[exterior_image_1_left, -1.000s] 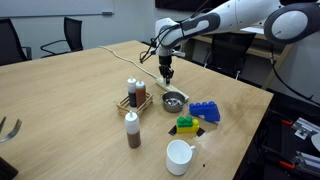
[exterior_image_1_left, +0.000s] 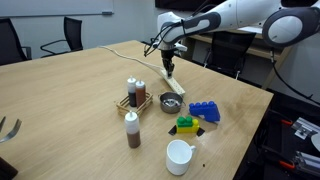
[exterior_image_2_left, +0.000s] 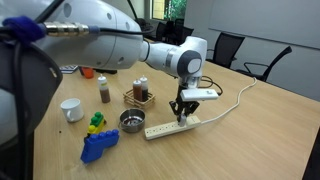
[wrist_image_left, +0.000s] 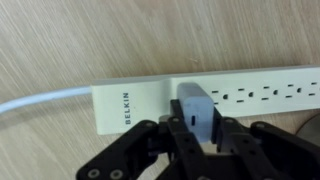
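A white Belkin power strip (wrist_image_left: 262, 94) lies on the wooden table, its cord running off from one end. My gripper is over the strip, pointing down, and is shut on a small pale grey object (wrist_image_left: 197, 109) with a rounded end. That object covers part of the strip's face beside the row of outlets; whether it touches the strip cannot be told. In the second exterior view the gripper (exterior_image_2_left: 184, 108) stands above the strip (exterior_image_2_left: 170, 129), near its cord end.
A metal bowl (exterior_image_1_left: 171, 103) sits close to the strip. Nearby are a wooden caddy (exterior_image_1_left: 134, 104) with bottles, a separate bottle (exterior_image_1_left: 132, 129), blue (exterior_image_1_left: 205, 111) and green-yellow (exterior_image_1_left: 186, 125) toy blocks and a white mug (exterior_image_1_left: 179, 158). The table's left side is largely clear.
Compared with about a second ago, my gripper is slightly higher and more to the right in the first exterior view, with the pale object visible beneath it. The tabletop items have not moved, except the power strip and the metal bowl, which have shifted.
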